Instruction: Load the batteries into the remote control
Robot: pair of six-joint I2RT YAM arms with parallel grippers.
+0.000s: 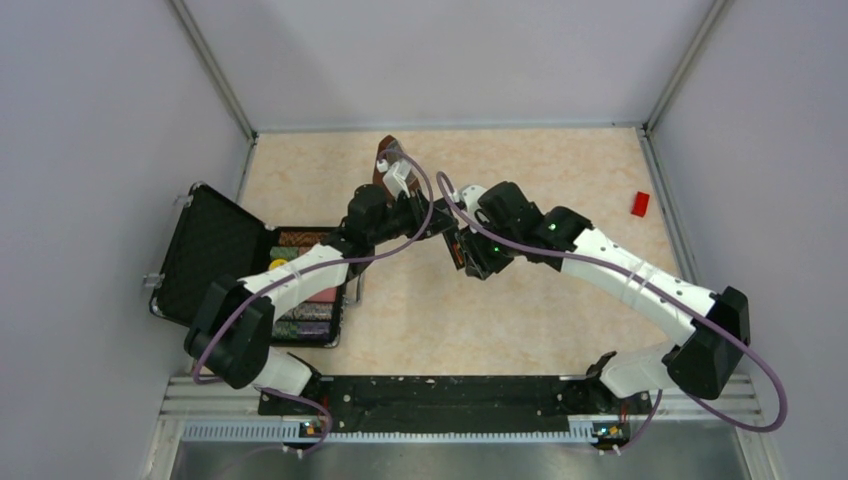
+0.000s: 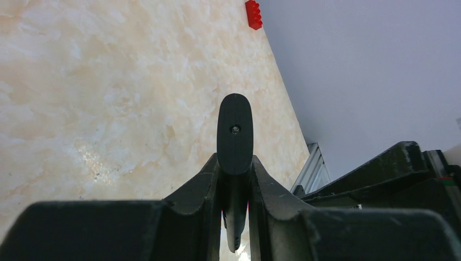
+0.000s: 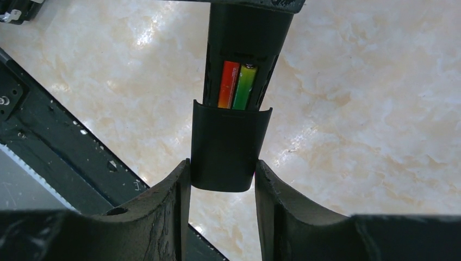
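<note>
The black remote [image 2: 235, 141] is upended in my left gripper, which is shut on it above the table. In the right wrist view its body [image 3: 244, 30] has an open compartment holding a red battery [image 3: 228, 84] and a green battery [image 3: 244, 87] side by side. My right gripper is shut on the curved black battery cover [image 3: 228, 144], which overlaps the lower end of the compartment. The two grippers are close together at the middle of the table in the top view.
An open black case [image 1: 206, 250] with coloured contents lies at the left. A brown object [image 1: 385, 146] sits at the back, and a red block [image 1: 640, 204] at the right. The table's front area is clear.
</note>
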